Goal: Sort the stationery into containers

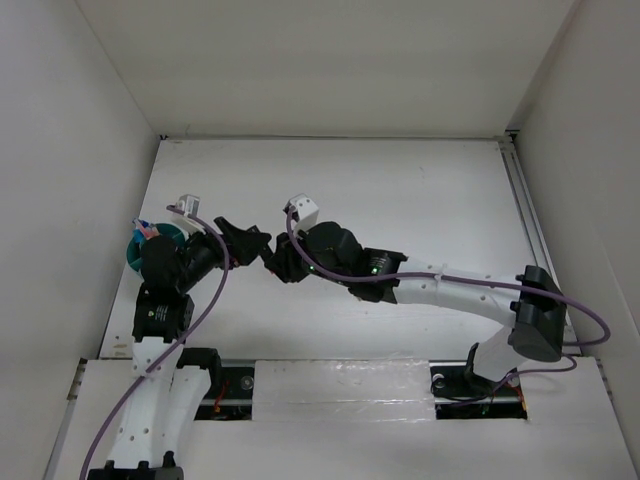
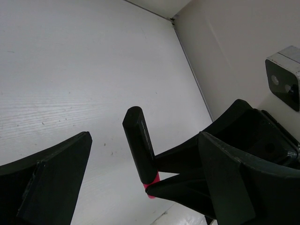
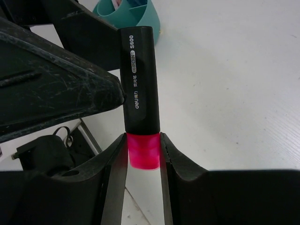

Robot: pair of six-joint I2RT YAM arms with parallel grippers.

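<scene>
A black highlighter with a pink band (image 2: 138, 140) is held upright in my right gripper, which is shut on it; its label reads deli S600. My left gripper is open, its two fingers either side of the highlighter in its own view, with the highlighter beyond them. In the right wrist view the left gripper's dark fingers come in from the left, close beside the highlighter's body. In the top view both grippers meet left of the middle. A teal container (image 1: 134, 252) with stationery stands at the far left, partly hidden by my left arm.
The white work surface (image 1: 350, 190) is clear behind and right of the grippers. Walls (image 1: 70, 200) enclose it on the sides and back. Both arms reach over the front edge.
</scene>
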